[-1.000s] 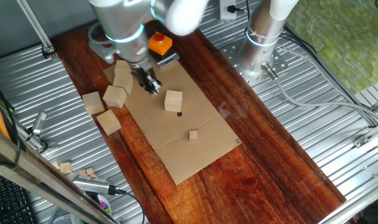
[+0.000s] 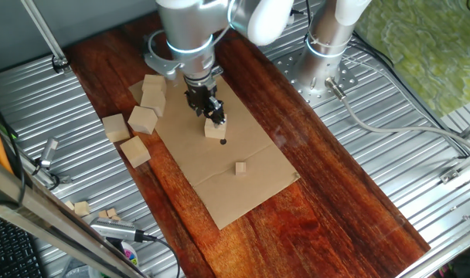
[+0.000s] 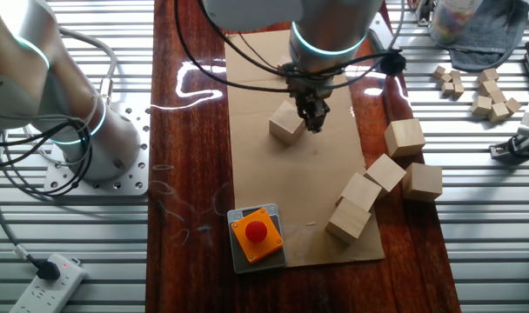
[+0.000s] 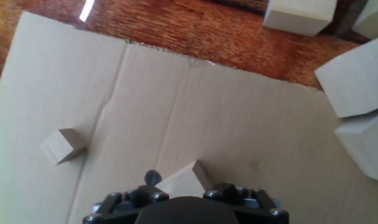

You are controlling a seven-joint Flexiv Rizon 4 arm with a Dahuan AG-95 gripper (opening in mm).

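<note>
On the cardboard sheet point(image 2: 246, 189) sits a pale wooden cube point(image 2: 216, 131), beside a small dark spot. My gripper point(image 2: 215, 116) hangs over its far edge in exterior view 1. From exterior view 2 the gripper point(image 3: 314, 120) appears just right of that cube point(image 3: 286, 123). At the bottom of the wrist view, part of the cube point(image 4: 186, 180) shows beyond the black gripper parts. Their dark body hides the fingertips, so how the fingers stand is unclear. A much smaller cube point(image 2: 240, 168) lies farther down the sheet, also visible in the wrist view point(image 4: 63, 147).
Several larger wooden blocks point(image 2: 143, 120) cluster along the sheet's left edge. An orange box with a red button point(image 3: 257, 232) stands at one end of the sheet. Bare dark wood point(image 2: 328, 201) lies open right of the cardboard.
My gripper has moved right and slightly down in exterior view 1, from beside the cube to over its far edge. The arm now covers the orange button box there. The blocks have stayed put.
</note>
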